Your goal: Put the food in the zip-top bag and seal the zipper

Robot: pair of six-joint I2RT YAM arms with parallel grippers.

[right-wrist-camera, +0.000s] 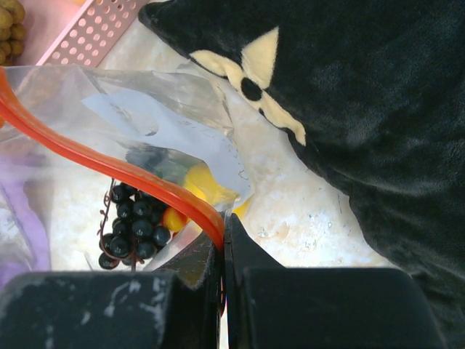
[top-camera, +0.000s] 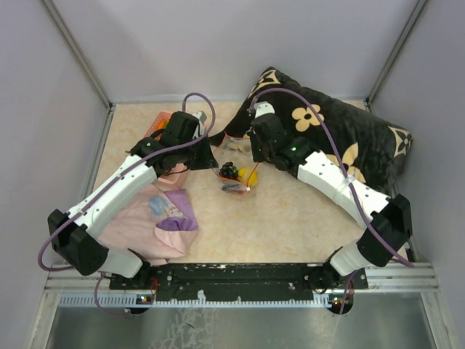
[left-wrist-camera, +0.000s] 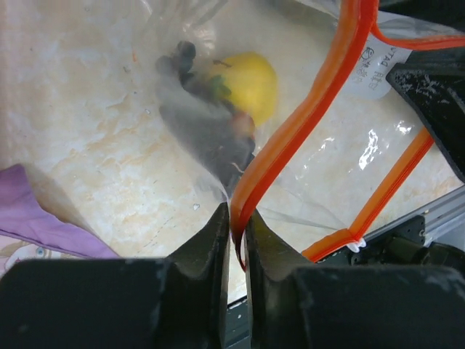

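The clear zip top bag (top-camera: 236,149), with an orange-edged mouth, hangs spread between both grippers near the table's middle. Through the plastic I see black grapes (right-wrist-camera: 134,225) and a yellow fruit (left-wrist-camera: 247,83); a smaller orange-coloured one (right-wrist-camera: 174,219) shows beside the grapes. At one side of the mouth, my left gripper has the orange edge between its nearly closed fingers. Across from it, my right gripper is shut on the rim, whose edge runs down between its fingertips. The mouth gapes between them.
Behind my left arm stands a pink basket (top-camera: 174,179) holding other food. A pink and purple cloth (top-camera: 156,225) lies at front left, and a dark flowered cushion (top-camera: 338,138) fills the back right. Bare table (top-camera: 254,233) shows in front of the bag.
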